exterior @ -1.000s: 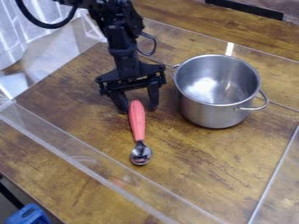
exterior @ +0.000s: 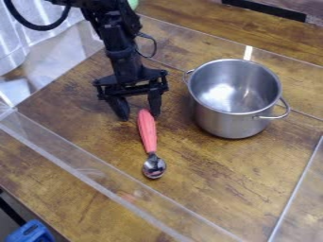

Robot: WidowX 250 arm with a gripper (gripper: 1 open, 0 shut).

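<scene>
My black gripper (exterior: 136,104) is low over the wooden table, left of a steel pot. Just in front of its fingertips lies a spoon with a red handle (exterior: 146,130) and a silver bowl end (exterior: 154,166) toward the viewer. The fingers are open, close to the handle's far end.
The steel pot (exterior: 233,98) with side handles stands right of the gripper, close to it. Clear plastic edges border the wooden work area (exterior: 70,128). A blue object (exterior: 28,233) sits at the bottom left corner. The table's front right is clear.
My gripper has shifted slightly to the left. The spoon and pot appear unmoved.
</scene>
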